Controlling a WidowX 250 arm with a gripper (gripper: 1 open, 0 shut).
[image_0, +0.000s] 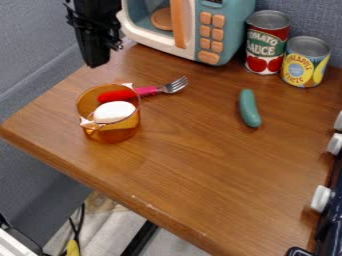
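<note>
My black gripper (96, 45) hangs at the top left, above and behind an amber pot (100, 128) near the table's left side. The pot holds a white egg-like object (114, 112) and a red object (118, 96). Beside it lies a fork with a pink handle (166, 86). A green cucumber-like object (249, 108) lies alone on the right part of the wooden table (201, 180). Whether the gripper is open or shut is unclear.
A teal toy microwave (215, 32) stands at the back, beside a tomato can (265, 45) and a yellow can (305, 65). A dark appliance with white knobs (327, 215) lines the right edge. The table's middle and front are clear.
</note>
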